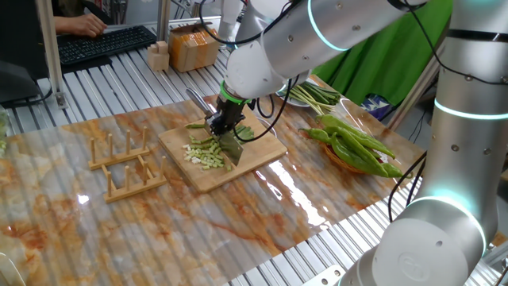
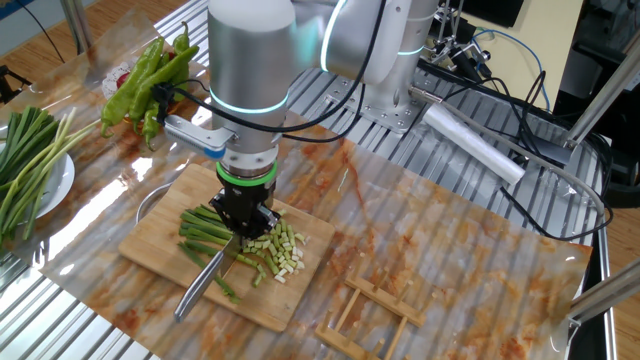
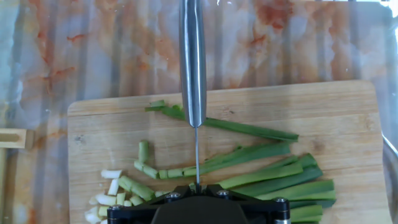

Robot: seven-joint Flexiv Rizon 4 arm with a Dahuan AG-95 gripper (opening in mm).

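My gripper [image 1: 224, 121] is shut on a knife, just above the cutting board [image 1: 208, 184]. In exterior view 1 the broad knife blade [image 1: 231, 148] points down among the scallions. The steel knife handle [image 2: 199, 287] slants toward the front in exterior view 2, and in the wrist view it runs straight up from the fingers. Chopped scallion pieces [image 2: 286, 257] lie on one side of the blade. Longer green scallion stalks [image 3: 283, 180] lie on the other side. Whether the blade's edge touches the board is hidden by the gripper.
Beside the board stands a wooden peg rack [image 1: 131, 189]. Green peppers [image 1: 353, 147] fill a basket, and a plate of whole scallions [image 2: 35, 165] is nearby. At the back are a cardboard box [image 1: 193, 48] and a person's hand [image 1: 82, 25].
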